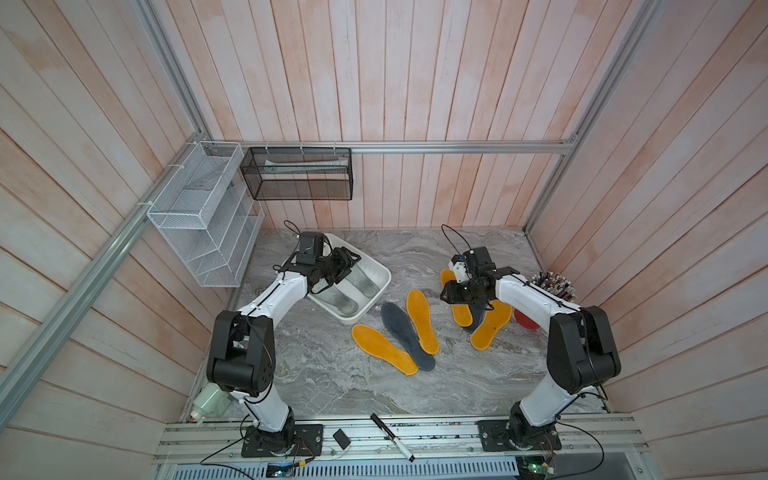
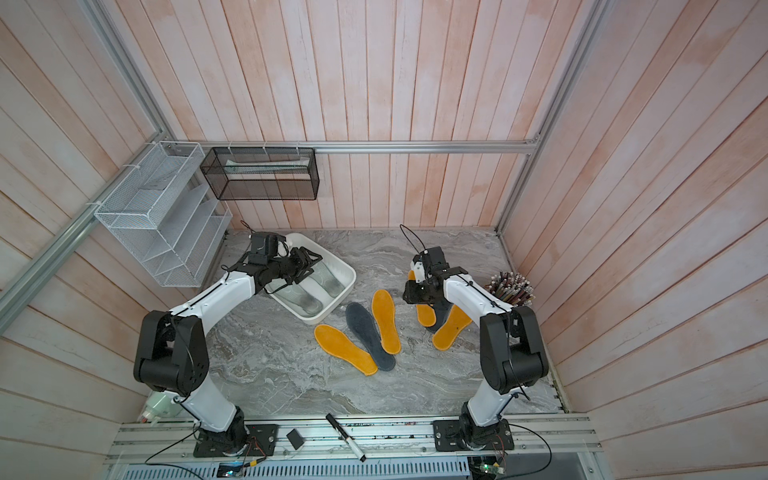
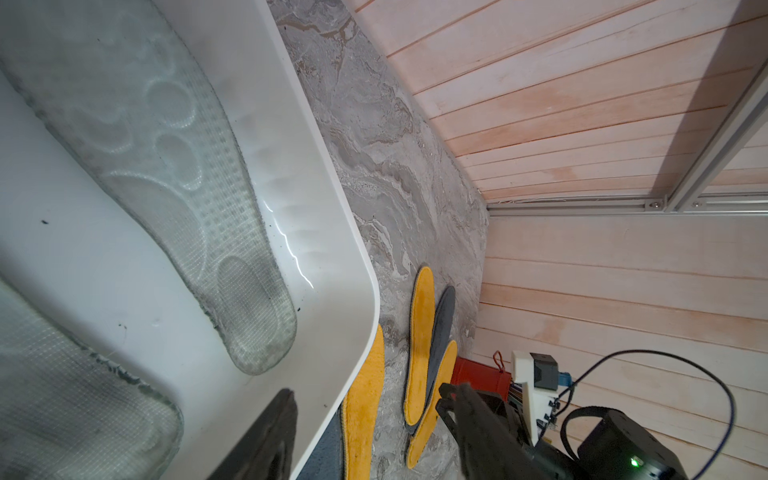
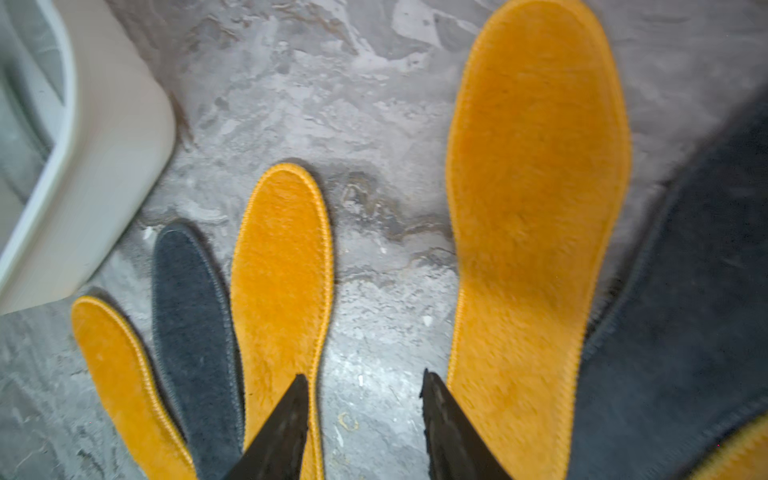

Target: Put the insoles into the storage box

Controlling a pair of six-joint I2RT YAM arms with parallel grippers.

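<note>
A white storage box [image 1: 374, 302] holds two greyish translucent insoles [image 3: 224, 264]. My left gripper [image 1: 344, 264] is over the box, its fingers apart with nothing between them in the left wrist view. On the marble counter lie a yellow insole [image 1: 382, 347], a dark grey insole [image 1: 406, 334] and another yellow one [image 1: 421, 320], right of the box. Farther right, a second group of two yellow and one dark insole [image 4: 672, 304] lies under my right gripper [image 1: 449, 294], which stands open, low above the left yellow insole [image 4: 528, 224] of that group, nothing between its fingers.
A red container [image 1: 524, 318] with a bundle of thin items stands by the right wall. White wire shelves [image 1: 192, 208] and a black wire basket [image 1: 296, 184] hang at the back left. The counter is clear between box and back wall, and a marker pen and a small black object lie along the front edge.
</note>
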